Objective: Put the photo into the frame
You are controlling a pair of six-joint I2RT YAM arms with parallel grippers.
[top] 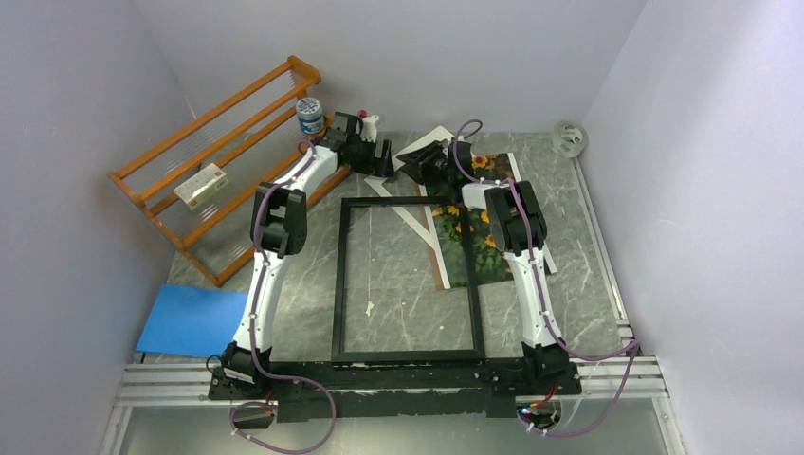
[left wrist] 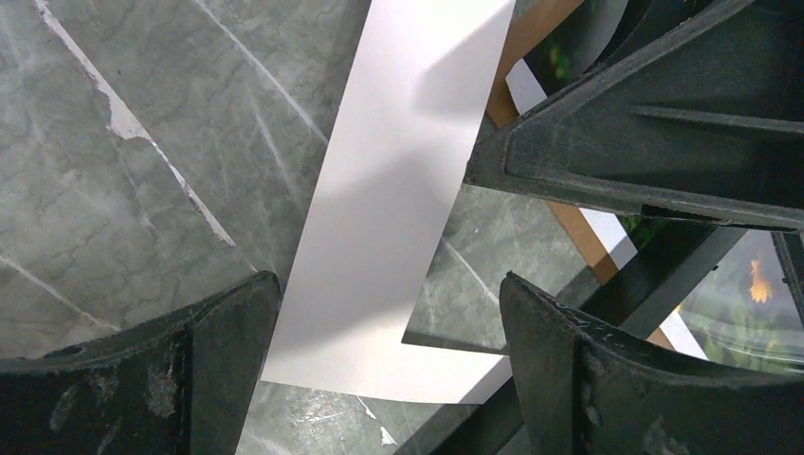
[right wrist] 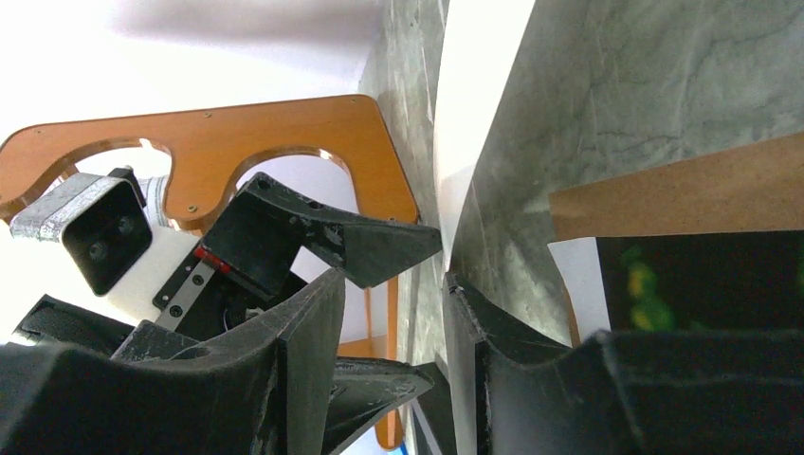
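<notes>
An empty black frame (top: 337, 280) lies front centre on the marble table, its right side over a sunflower photo (top: 493, 256) on brown board (right wrist: 683, 185). A white L-shaped mat (left wrist: 379, 227) lies behind the frame, partly over the photo area. My left gripper stands open low over the mat's corner, with the white strip lying beneath between its fingertips. My right gripper is right beside it, over the mat's other arm near the photo's back, its fingers part open with nothing clearly held.
A wooden rack (top: 209, 223) with a jar (top: 310, 116) and a box (top: 201, 187) fills the left. A blue board (top: 185, 322) lies front left and a tape roll (top: 569, 138) at back right.
</notes>
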